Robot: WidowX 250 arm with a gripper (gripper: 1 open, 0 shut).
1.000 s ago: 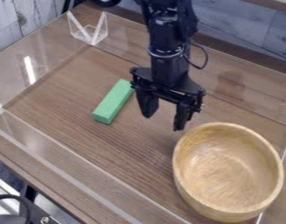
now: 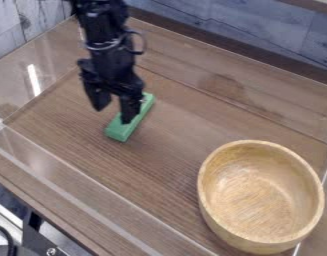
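Observation:
My dark arm reaches down from the top left, and its gripper (image 2: 112, 100) is open, low over the table around the upper-left part of a green rectangular block (image 2: 128, 121). The block lies diagonally on the wooden table; whether the fingers touch it is unclear, as they are blurred.
A large, empty light-wood bowl (image 2: 259, 230) sits at the lower right. The middle and upper right of the table (image 2: 233, 90) are clear. The table's edge runs along the lower left, with dark cables beyond it.
My gripper has moved left from the middle of the table to the green block. The block and bowl appear to be in the same places.

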